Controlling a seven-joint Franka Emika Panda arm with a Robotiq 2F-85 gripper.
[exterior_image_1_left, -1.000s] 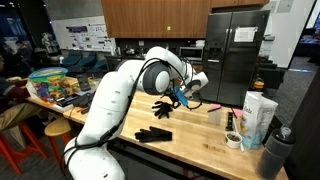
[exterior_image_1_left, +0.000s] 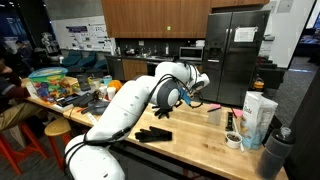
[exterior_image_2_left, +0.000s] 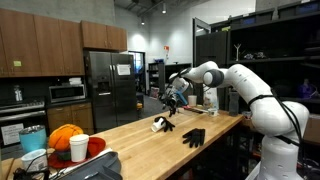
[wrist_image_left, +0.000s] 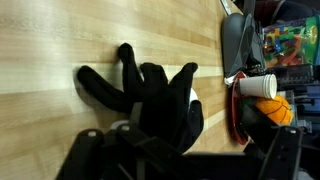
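Observation:
A black glove (wrist_image_left: 150, 95) with spread fingers and a pale patch lies on the wooden table in the wrist view. My gripper is open above it, its dark fingers along the bottom edge and partly covering the glove; contact cannot be judged. In exterior view 2, a black glove (exterior_image_2_left: 165, 125) and a tipped-over white cup lie below the gripper (exterior_image_2_left: 172, 105), and another black glove (exterior_image_2_left: 193, 137) rests nearer the arm's base. The gripper (exterior_image_1_left: 184, 99) is small in exterior view 1, with a glove (exterior_image_1_left: 150, 134) partly hidden by the arm.
An orange object (wrist_image_left: 274, 108), a white cup (wrist_image_left: 258, 86) and a grey tray (wrist_image_left: 233, 40) occupy the wrist view's right side. A dark bottle (exterior_image_1_left: 275, 152) and a bag (exterior_image_1_left: 257, 118) stand at the table's right in exterior view 1. The table's middle holds the gloves.
The arm has swung lower and right in exterior view 1, now covering part of the table and gloves. The gripper's end has shifted slightly. The gloves appear unmoved.

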